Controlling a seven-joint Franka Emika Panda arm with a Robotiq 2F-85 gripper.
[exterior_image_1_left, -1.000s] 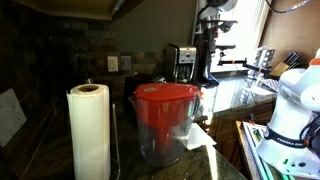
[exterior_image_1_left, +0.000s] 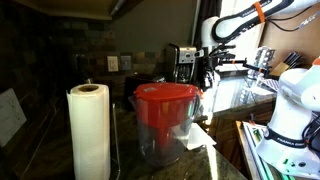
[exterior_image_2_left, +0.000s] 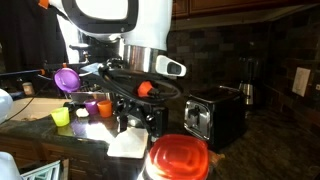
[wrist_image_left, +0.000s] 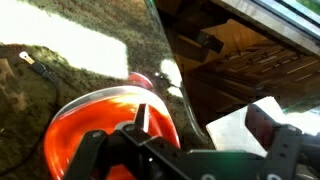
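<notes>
My gripper (exterior_image_1_left: 208, 78) hangs over the counter behind the clear container with a red lid (exterior_image_1_left: 166, 92). In exterior view 2 the gripper (exterior_image_2_left: 140, 112) points downward above a white cloth or paper (exterior_image_2_left: 128, 143); the red lid (exterior_image_2_left: 178, 157) is low in front. From the wrist, the gripper is open with its fingers wide apart. The red-lidded container (wrist_image_left: 85, 135) lies partly under the left finger, and the white cloth or paper (wrist_image_left: 234, 130) shows near the right one. Nothing is visibly held between them.
A paper towel roll (exterior_image_1_left: 89, 130) stands at the front left. A black toaster (exterior_image_2_left: 214, 115) with a chrome front is by the wall. Purple, orange and green cups (exterior_image_2_left: 62, 117) sit at the left. Below the counter edge are wooden drawers (exterior_image_1_left: 232, 147).
The arm has come down and nearer, bringing my gripper lower and slightly left toward the red-lidded container. The container and the towel roll have stayed in place.
</notes>
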